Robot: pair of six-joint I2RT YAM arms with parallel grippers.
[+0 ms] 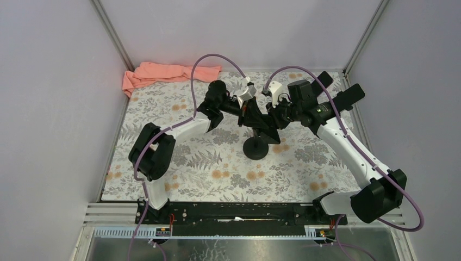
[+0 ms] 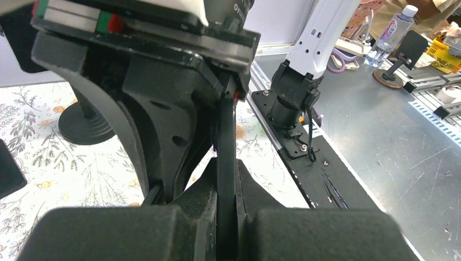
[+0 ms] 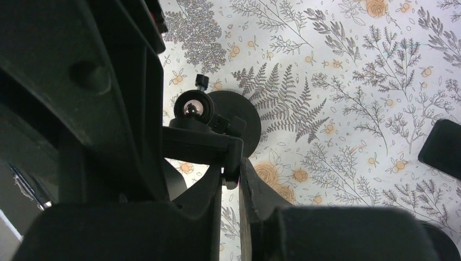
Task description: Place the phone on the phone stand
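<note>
My left gripper (image 1: 247, 111) and right gripper (image 1: 274, 114) meet over the black phone stand (image 1: 255, 152) in the middle of the table. In the left wrist view my left gripper is shut on a dark thin slab (image 2: 226, 179), seen edge-on, likely the phone; the right gripper's body (image 2: 147, 103) fills the space beside it. In the right wrist view the stand's round base (image 3: 244, 109) and its holder (image 3: 201, 144) lie below the right gripper's fingers (image 3: 261, 234); whether these are fully shut or part open is hard to tell.
Two more dark plates on stands (image 1: 348, 97) stand at the back right. A salmon cloth (image 1: 157, 73) lies along the back left edge. The left and front of the patterned table (image 1: 212, 179) are clear.
</note>
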